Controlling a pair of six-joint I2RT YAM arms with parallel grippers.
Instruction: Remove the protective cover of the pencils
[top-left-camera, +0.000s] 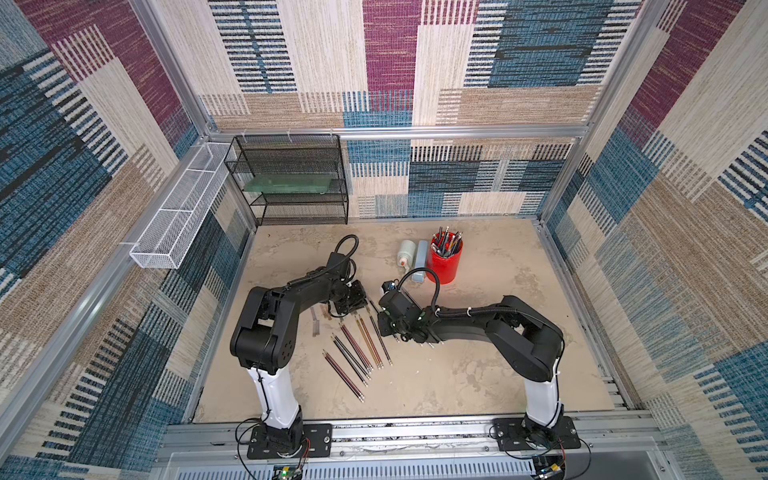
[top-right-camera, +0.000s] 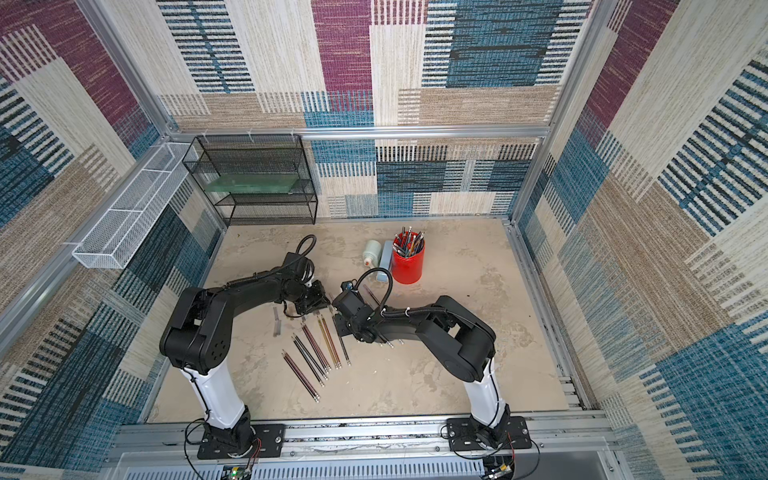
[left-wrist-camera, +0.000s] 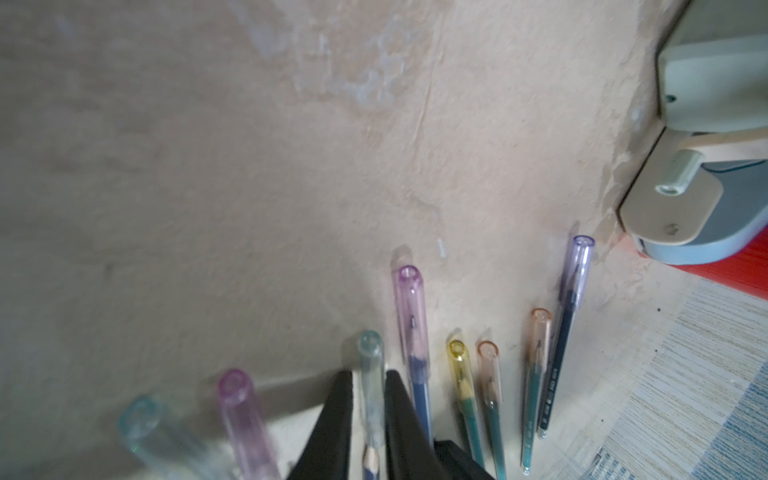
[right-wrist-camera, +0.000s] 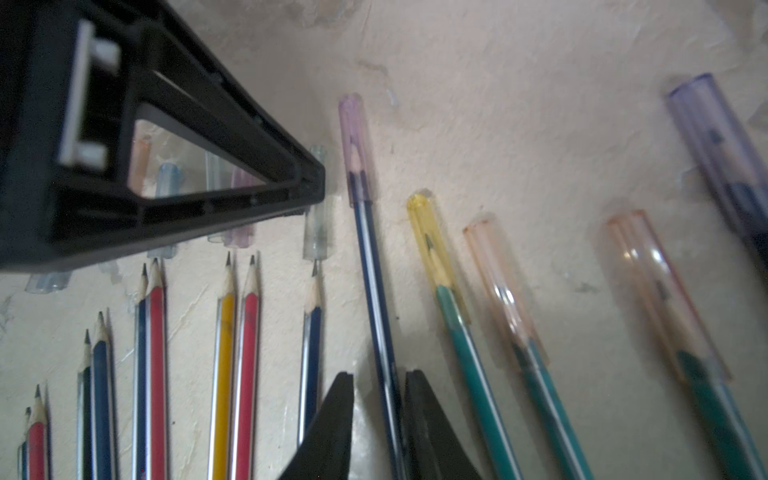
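Observation:
My right gripper stands open over a dark-blue pencil (right-wrist-camera: 371, 276) with its purple cover (right-wrist-camera: 356, 148) on; the pencil runs between the fingers, closer to one side. Beside it a dark-blue pencil (right-wrist-camera: 309, 344) shows a bare tip, with a clear cover (right-wrist-camera: 317, 236) lying just off that tip. My left gripper is part open, with this clear cover between its fingers. Covers still sit on a yellow-capped pencil (right-wrist-camera: 456, 320), an orange-capped pencil (right-wrist-camera: 512, 312) and others to the right.
Several bare-tipped pencils (top-left-camera: 349, 356) lie in a row at the left, with loose covers beyond their tips. A red cup (top-left-camera: 444, 262) of pencils, a pale bottle (top-left-camera: 406, 253) and a blue-grey box (top-left-camera: 421, 260) stand behind. The two grippers are close together.

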